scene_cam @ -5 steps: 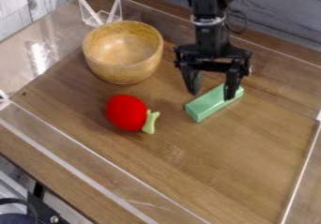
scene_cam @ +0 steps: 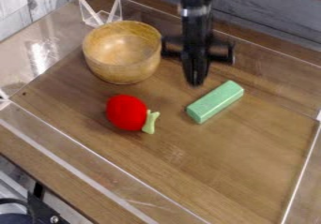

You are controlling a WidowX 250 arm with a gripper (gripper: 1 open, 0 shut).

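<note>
My gripper (scene_cam: pixel 196 58) hangs over the table at the back centre, motion-blurred, its fingers pointing down; how far they are apart is unclear. Below and right of it lies a green block (scene_cam: pixel 215 102), apart from the fingers. A tan wooden bowl (scene_cam: pixel 120 54) stands to the left of the gripper. A red, round object (scene_cam: pixel 127 112) with a pale green piece at its right side lies in front of the bowl.
The wooden table (scene_cam: pixel 238 162) is clear at the front and right. A white wire-like object sits at the back left, behind the bowl, near the table's edge.
My gripper has moved up and back, away from the green block, which now shows uncovered in the same place. The bowl and red object have stayed put.
</note>
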